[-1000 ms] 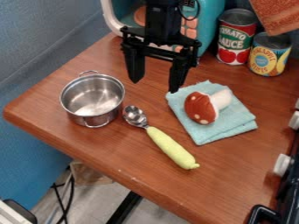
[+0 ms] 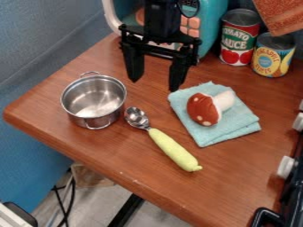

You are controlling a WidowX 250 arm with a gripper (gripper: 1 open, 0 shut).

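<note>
My black gripper [image 2: 155,78] hangs over the back of the wooden table, its two fingers spread wide apart with nothing between them. In front of it lie a steel pot [image 2: 92,101] on the left and a spoon [image 2: 137,119] with a pale yellow handle [image 2: 175,150]. To the right, a red and white toy mushroom [image 2: 206,111] rests on a folded light blue cloth [image 2: 235,129].
Tomato [image 2: 238,37] and yellow-label [image 2: 274,55] cans stand at the back right, beside a light blue appliance [image 2: 211,19]. A black stove-like object [image 2: 282,199] lines the right edge. The front of the table [image 2: 207,191] is clear.
My gripper has risen slightly over the last second; the objects on the table have not moved.
</note>
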